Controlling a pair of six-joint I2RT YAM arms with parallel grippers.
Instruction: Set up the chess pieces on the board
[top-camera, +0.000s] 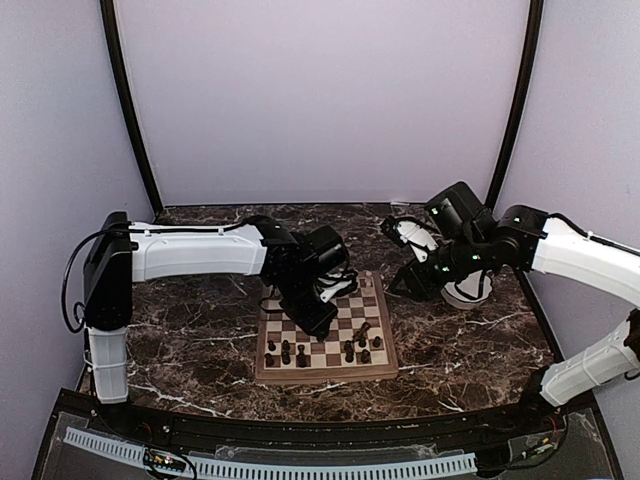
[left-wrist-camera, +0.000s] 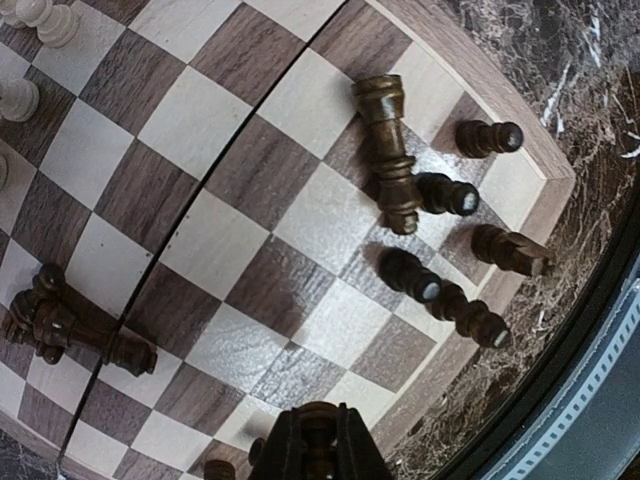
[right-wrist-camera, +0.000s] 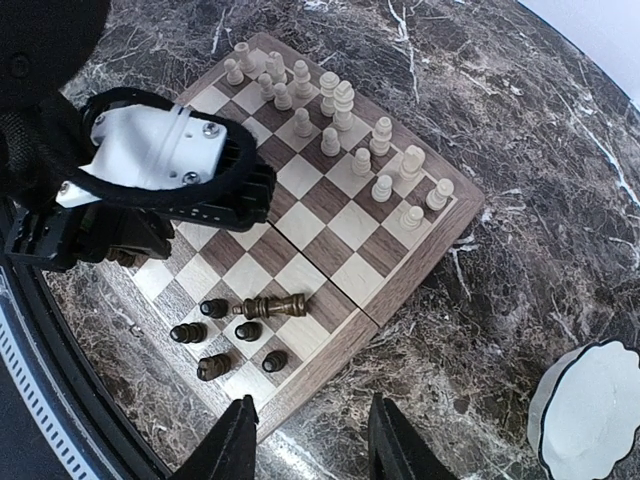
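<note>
The chessboard carries white pieces in rows at the far side and dark pieces on the near side. A tall dark piece lies on its side among upright dark pieces; more lying dark pieces are at the left in the left wrist view. My left gripper is low over the board's middle, with a dark piece between its fingers; whether it grips it is unclear. My right gripper is open, beside the board's right side, with nothing between its fingers.
A white scalloped bowl sits on the marble table right of the board. The left side of the table is clear. My left arm covers part of the board in the top and right wrist views.
</note>
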